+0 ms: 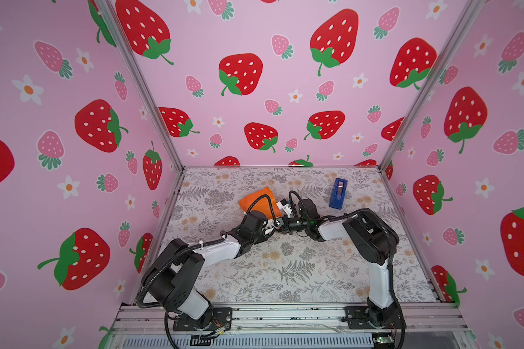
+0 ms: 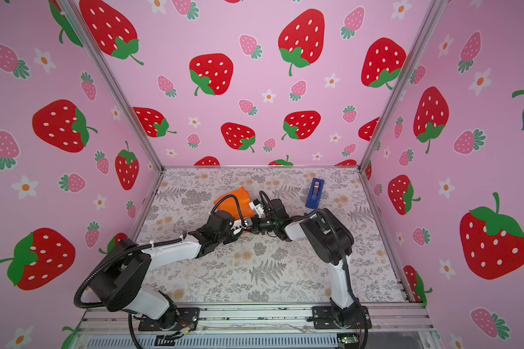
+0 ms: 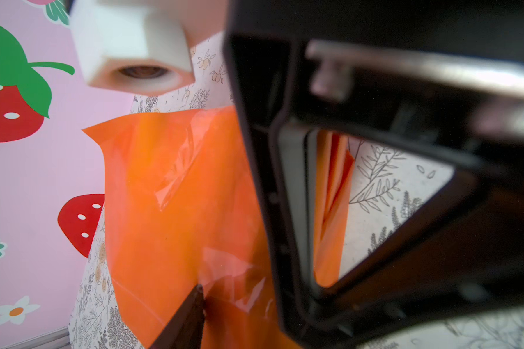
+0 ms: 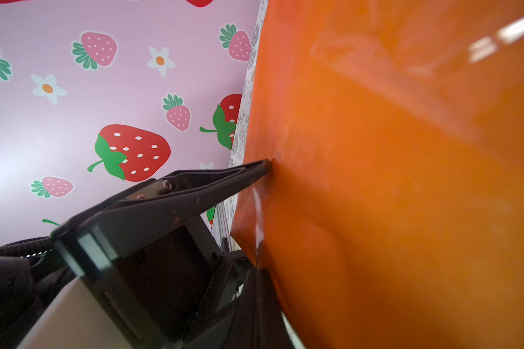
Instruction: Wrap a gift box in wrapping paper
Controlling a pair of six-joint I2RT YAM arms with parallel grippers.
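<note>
The orange wrapping paper (image 1: 260, 200), folded into a packet, lies at the table's middle; no bare gift box shows. My left gripper (image 1: 272, 225) and right gripper (image 1: 281, 225) meet at its front edge. In the right wrist view a black left finger (image 4: 256, 169) reaches over the orange face, spread apart from the rest of that gripper. Right fingers (image 4: 256, 302) are pressed together at the paper's edge. A clear, shiny strip (image 4: 259, 224), perhaps tape, runs up the paper from their tips; whether it is pinched I cannot tell. A dark fingertip (image 3: 196, 296) touches creased paper in the left wrist view.
Back right on the table stands a blue dispenser (image 1: 338, 193), clear of both arms. The two hands are crowded together, with little room between them. Bare patterned table (image 1: 297, 273) lies in front and on the far left.
</note>
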